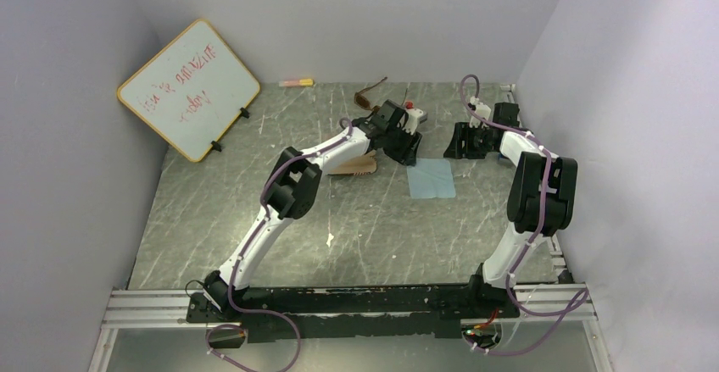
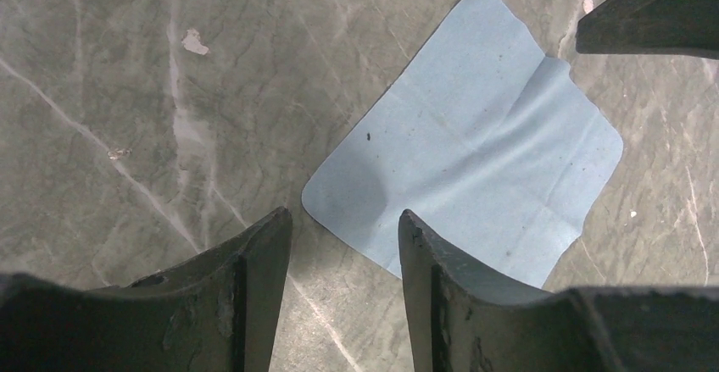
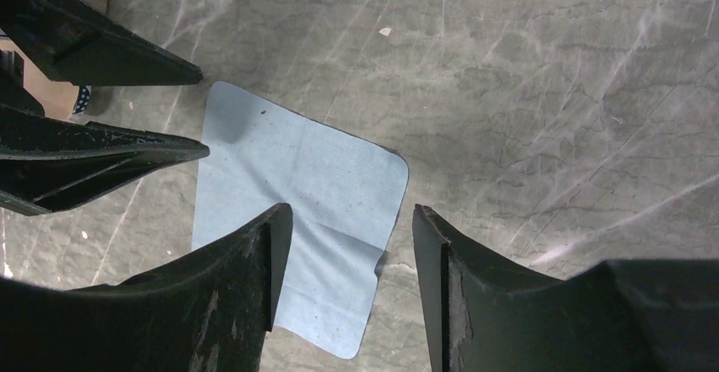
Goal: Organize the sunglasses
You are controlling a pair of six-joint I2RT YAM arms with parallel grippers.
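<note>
A light blue cloth [image 1: 431,178] lies flat on the table, slightly creased, between and below my two grippers; both wrist views show it [image 2: 458,160] [image 3: 297,186]. My left gripper is open above the cloth's corner, nothing between its fingers. My right gripper is also open, above the cloth's edge, empty. Brown sunglasses [image 1: 364,99] lie behind my left arm, partly toward the back wall. A tan case-like item [image 1: 352,167] lies under the left arm, partly hidden.
A whiteboard [image 1: 188,91] leans at the back left, and a marker [image 1: 296,82] lies at the back. A small red object [image 1: 409,105] sits behind the left gripper. The front and left of the table are mostly clear.
</note>
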